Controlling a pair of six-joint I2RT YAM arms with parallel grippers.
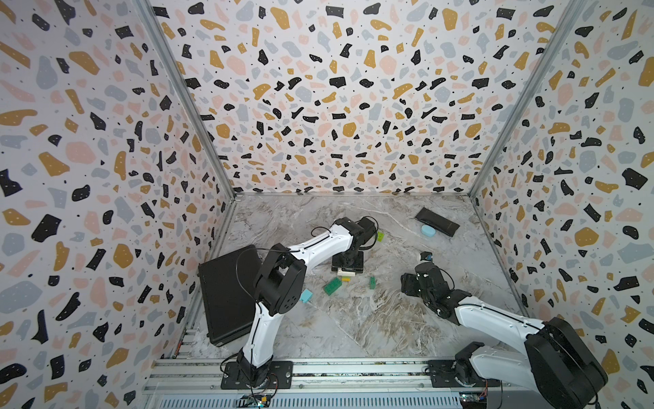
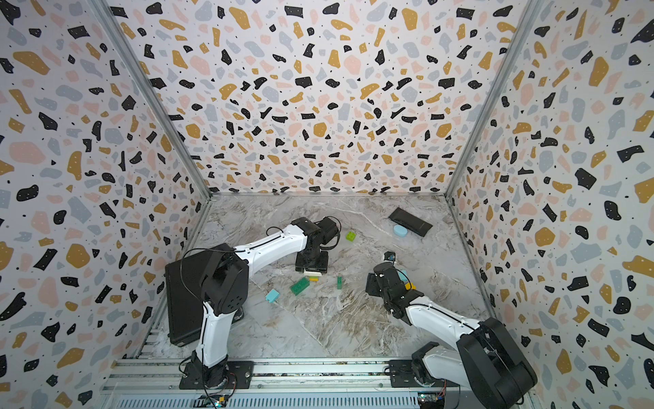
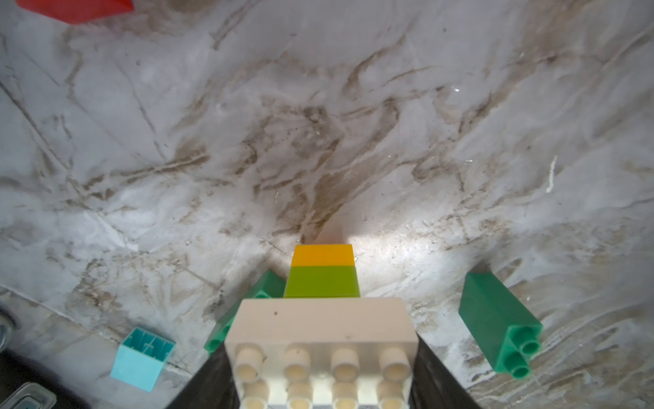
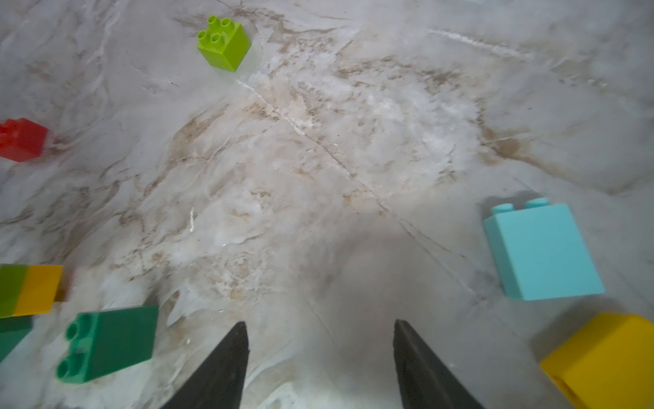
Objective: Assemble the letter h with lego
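Observation:
In the left wrist view my left gripper is shut on a white brick (image 3: pixel 320 320) whose studs face the camera. Beyond the white brick shows a green block (image 3: pixel 321 281) with an orange one (image 3: pixel 323 255) at its far end; whether they join the white brick is hidden. Over bare table, my right gripper holds its fingers apart, nothing between them. To its left lies a dark green brick (image 4: pixel 122 343); to its right are a turquoise brick (image 4: pixel 548 252) and a yellow brick (image 4: pixel 606 361).
A lime brick (image 4: pixel 224 45) and a red brick (image 4: pixel 24 139) lie farther back. Near the left gripper are a second dark green brick (image 1: pixel 333 285) and a light blue brick (image 1: pixel 306 295). A black panel (image 1: pixel 228 296) stands at the left; a dark flat object (image 1: pixel 437 221) lies back right.

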